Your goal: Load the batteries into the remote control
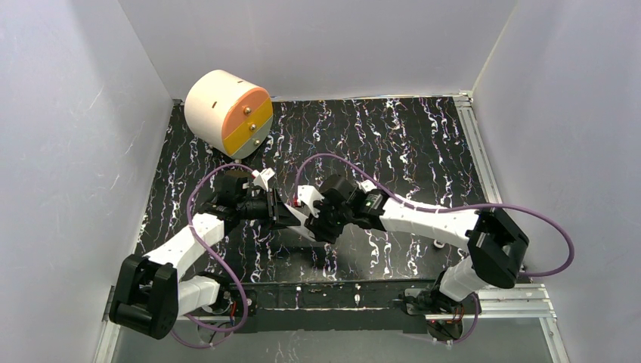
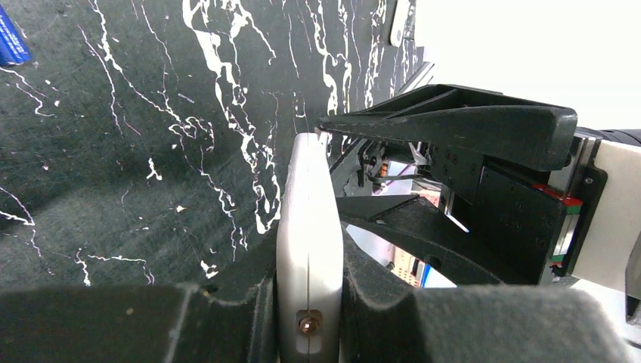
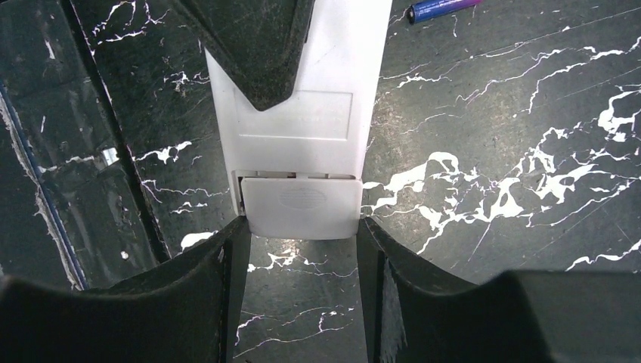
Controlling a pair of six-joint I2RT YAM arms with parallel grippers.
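Observation:
The white remote control (image 3: 295, 113) is held between both grippers at the near middle of the table. My left gripper is shut on it, and the remote stands edge-on between its fingers in the left wrist view. My right gripper is shut on the battery cover (image 3: 301, 204) at the remote's end, with narrow slots showing along the cover's upper edge. A blue-and-purple battery (image 3: 442, 9) lies on the table in the right wrist view; a blue one (image 2: 11, 34) shows in the left wrist view.
A round cabinet (image 1: 227, 113) with coloured drawers stands at the back left. The back right of the black marble table (image 1: 393, 136) is clear. A dark strip (image 3: 83, 166) runs along the near edge.

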